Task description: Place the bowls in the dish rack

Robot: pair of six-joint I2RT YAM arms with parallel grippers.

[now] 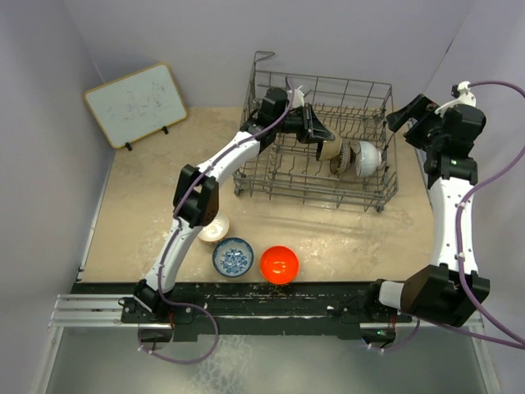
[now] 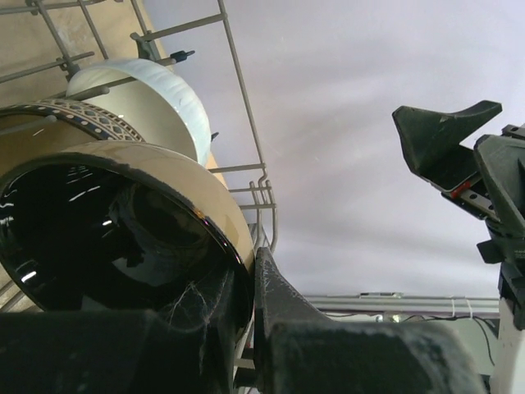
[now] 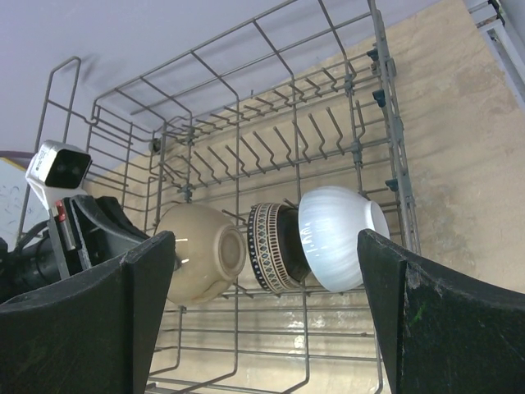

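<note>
A tan bowl with black inside (image 3: 197, 246) stands on its side in the dish rack (image 1: 312, 193). My left gripper is at its rim, fingers close around it; whether they grip is unclear. Beside it stand a patterned bowl (image 3: 271, 246) and a white bowl (image 3: 332, 234), also on their sides. My right gripper (image 1: 402, 123) is open above the rack's right side. On the counter in front lie a cream bowl (image 1: 212, 226), a blue patterned bowl (image 1: 233, 258) and an orange bowl (image 1: 280, 265).
A small whiteboard (image 1: 135, 103) stands at the back left against the wall. The counter (image 1: 131, 222) is bare at left and in front of the rack's right part.
</note>
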